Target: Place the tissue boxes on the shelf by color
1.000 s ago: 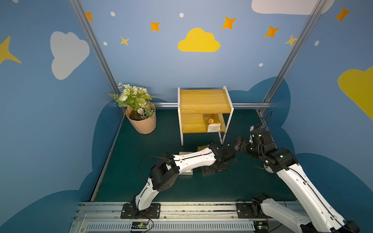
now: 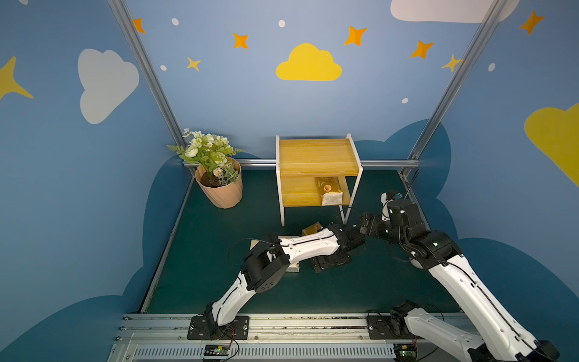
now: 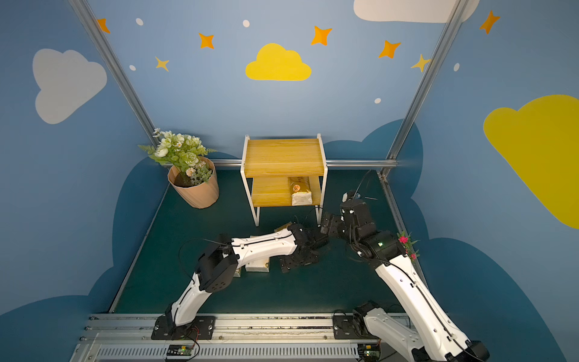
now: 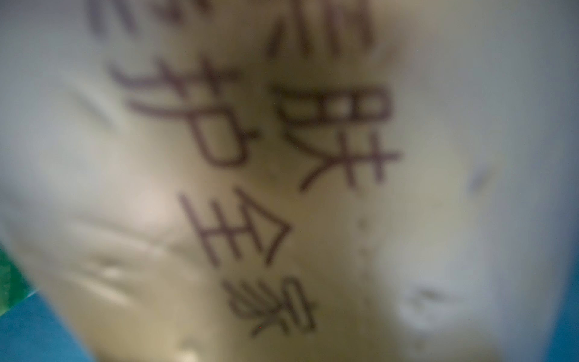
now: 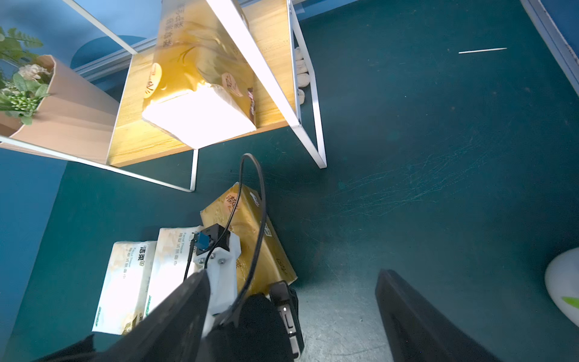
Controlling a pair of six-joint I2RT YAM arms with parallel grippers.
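Note:
One gold tissue pack (image 5: pixel 199 66) sits on the lower board of the shelf (image 2: pixel 314 155), at its right side. Another gold tissue pack (image 5: pixel 265 253) lies on the floor in front of the shelf. Its lettered gold surface (image 4: pixel 241 199) fills most of the left wrist view, close and blurred. Over that pack stands my left gripper (image 2: pixel 342 250), open and partly hiding it from above. Two white tissue packs (image 5: pixel 123 283) lie side by side to its left, partly under the left arm. To the right, my right gripper is open and empty.
A flower pot (image 2: pixel 222 185) stands left of the shelf. The shelf's upper board (image 3: pixel 283 157) is bare, and the lower board's left half is free. At far right a white rounded object (image 5: pixel 564 277) is partly in view.
The left arm's elbow has shifted slightly right, uncovering a bit more of the packs below. My right gripper has drifted a little left. The shelved gold pack has not moved.

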